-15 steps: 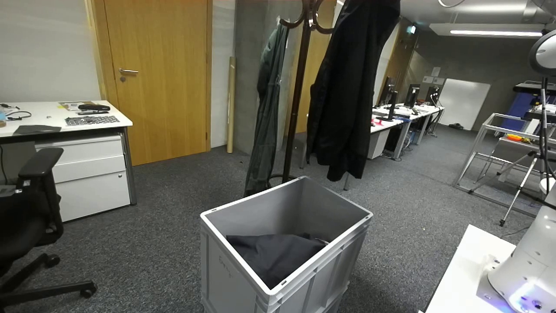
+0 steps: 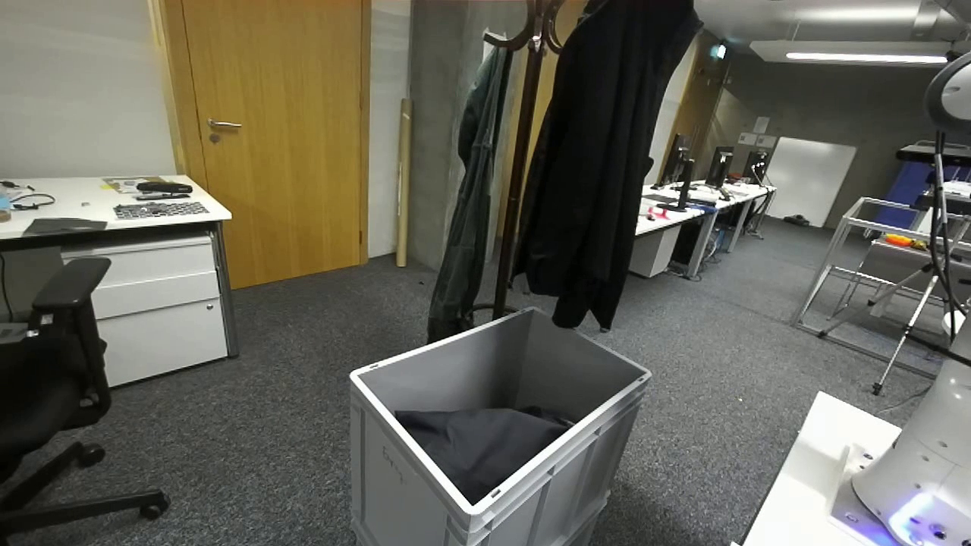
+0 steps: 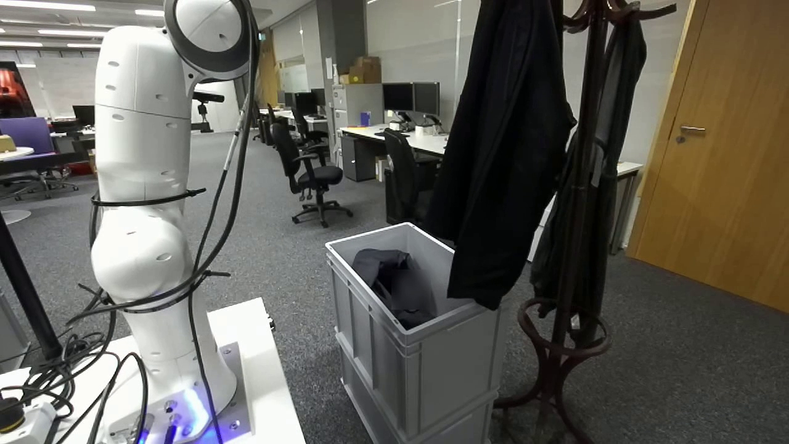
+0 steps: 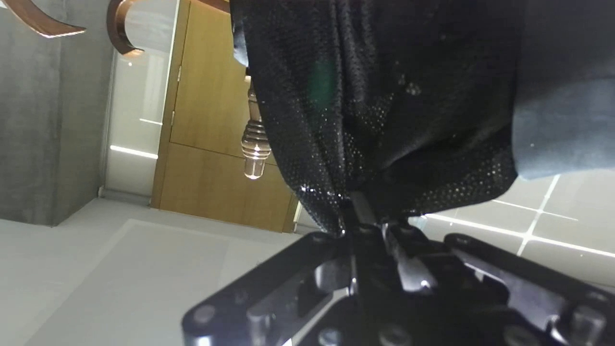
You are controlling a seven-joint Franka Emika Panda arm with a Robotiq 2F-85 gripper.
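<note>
A black jacket (image 2: 596, 164) hangs beside the dark wooden coat stand (image 2: 516, 164), its lower end above the back of the grey crate (image 2: 414, 455). From the other side, the jacket (image 3: 503, 148) overlaps the crate's rim (image 3: 444, 319) and hides part of it. In the wrist view, my gripper is shut on gathered mesh-like cloth of the jacket (image 4: 369, 115). Both exterior views leave the gripper out. Dark cloth (image 2: 491, 441) lies crumpled inside the crate.
A second dark green garment (image 2: 469, 182) hangs on the stand's far side. My arm's base (image 3: 177, 392) stands on a white table (image 3: 255, 333). A wooden door (image 2: 278, 136) and a desk (image 2: 214, 214) are farther back. Carpet around the crate is mostly clear.
The black jacket has shifted left and slightly lower in exterior view 1, closer to the stand. The stand's top has moved slightly left, and the garment behind it has swung.
</note>
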